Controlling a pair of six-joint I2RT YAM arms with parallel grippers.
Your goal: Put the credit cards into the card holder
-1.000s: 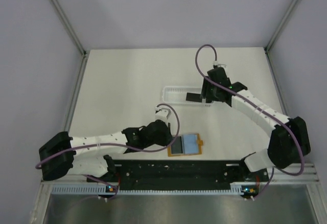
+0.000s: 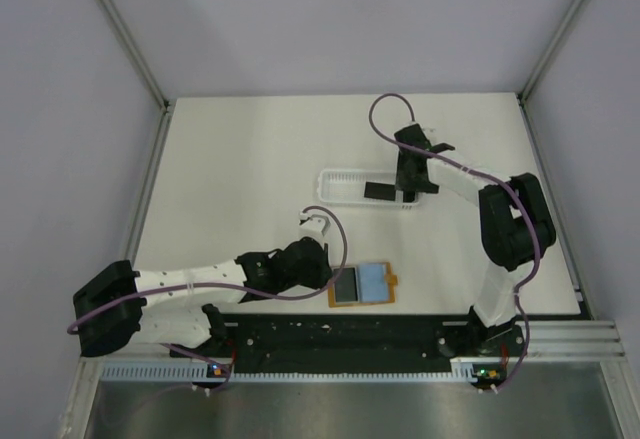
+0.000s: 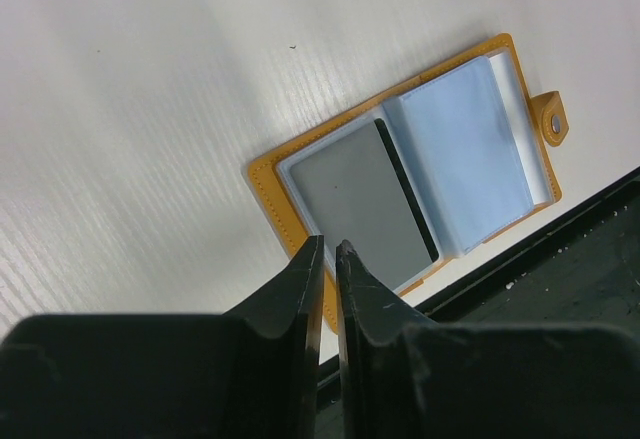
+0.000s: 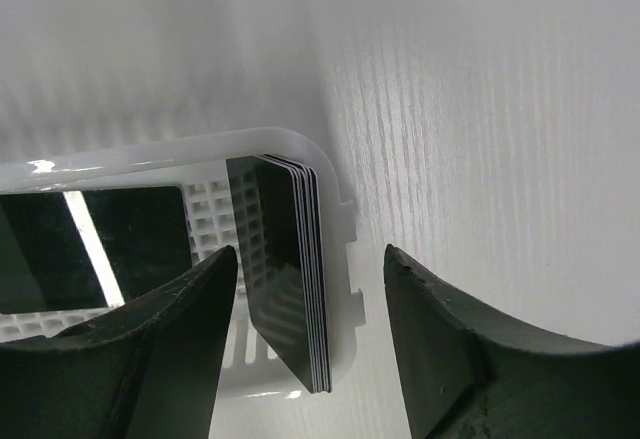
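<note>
A white tray [image 2: 340, 185] at the back holds black cards; in the right wrist view a stack of cards [image 4: 285, 269] leans along its right end, and another card [image 4: 135, 239] lies flat. My right gripper is part open above that stack, one finger either side. The tan card holder [image 3: 270, 189] lies open at the front, with a grey panel [image 3: 360, 209] and a light blue sleeve [image 3: 460, 149]. My left gripper is above the holder's near left edge, its fingertips narrowly apart with nothing between them.
The table top [image 2: 230, 149] is clear to the left and between tray and holder. A dark strip runs along the table's front edge, just in front of the holder.
My right arm has moved back and left, its gripper now over the tray's right end. The left arm has shifted very slightly.
</note>
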